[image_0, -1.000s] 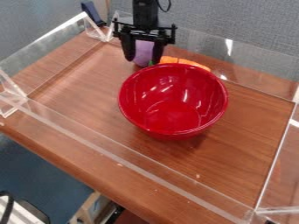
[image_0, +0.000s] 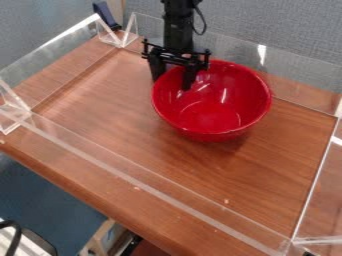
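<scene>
A large red bowl (image_0: 214, 108) sits toward the back right of the wooden table. My black gripper (image_0: 175, 68) is lowered at the bowl's back-left rim, its fingers reaching down at or just inside that rim. Whether it is open or shut on the rim is too small to tell. The purple and orange things seen earlier behind the bowl are hidden now.
The wooden table (image_0: 107, 120) is walled by clear plastic panels. Its left and front parts are clear. A grey wall stands behind, and a dark blue object (image_0: 106, 16) is at the back left corner.
My gripper has come down to the bowl's rim. The bowl has moved back and slightly right, now covering where the purple and orange things showed.
</scene>
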